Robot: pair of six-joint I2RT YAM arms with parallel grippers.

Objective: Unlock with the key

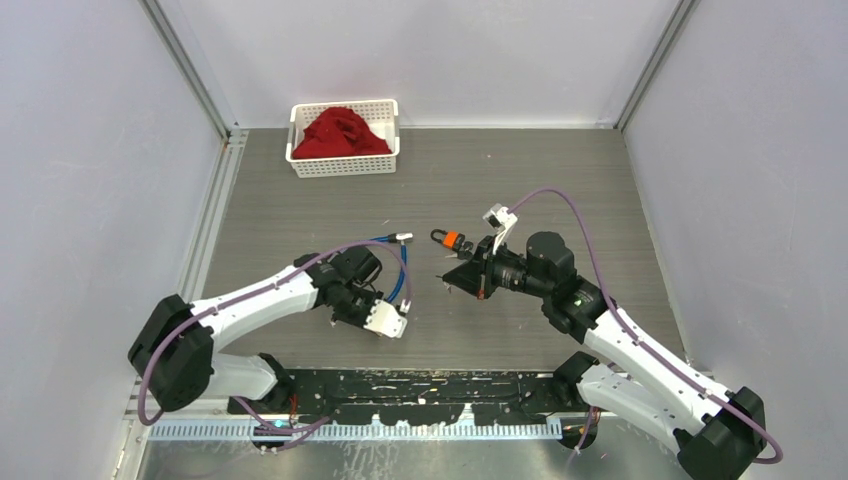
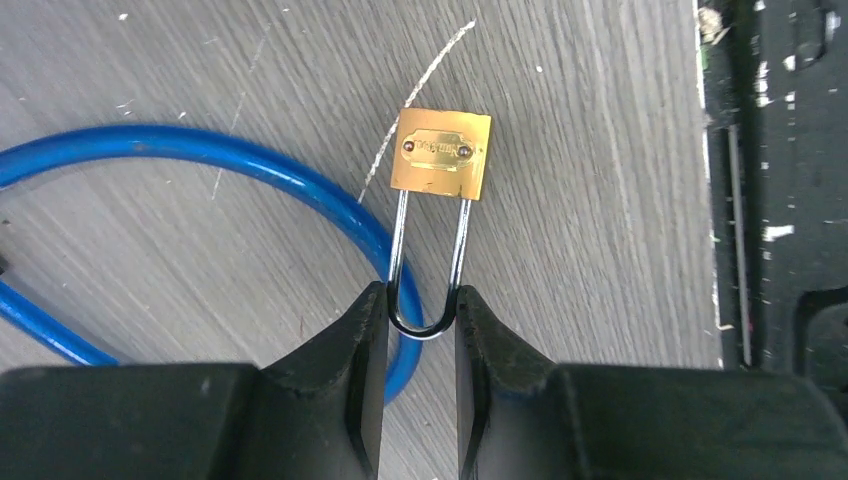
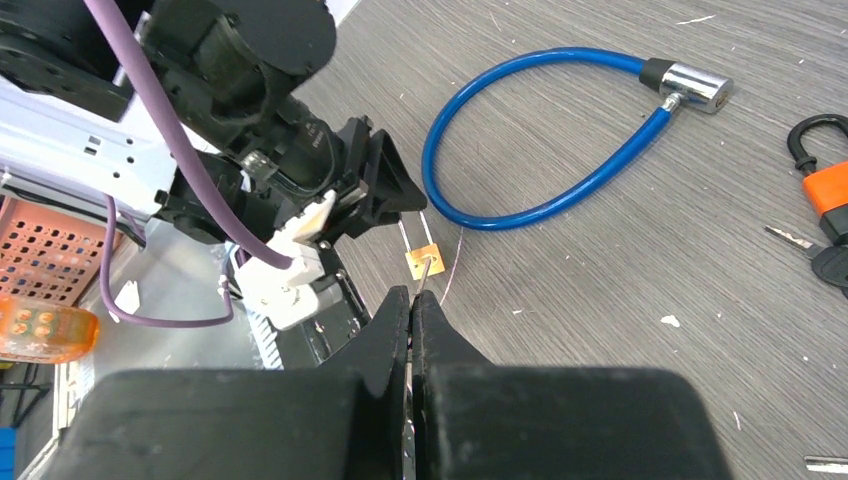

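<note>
A brass padlock (image 2: 439, 152) with a long steel shackle hangs from my left gripper above the table, seen close in the left wrist view, beside a blue cable lock (image 2: 270, 168). My left gripper is at the shackle's curved end, its fingertips on either side; whether it grips is unclear. In the right wrist view the padlock (image 3: 425, 262) sits beyond my right gripper, which is shut on a thin metal key (image 3: 424, 275) pointing forward. In the top view that gripper hovers right of the left arm.
An orange-and-black lock (image 1: 451, 240) and a loose key (image 3: 830, 262) lie near the middle of the table. A white basket (image 1: 342, 170) with red cloth stands at the back. The table's front edge (image 2: 755, 200) is close to the padlock.
</note>
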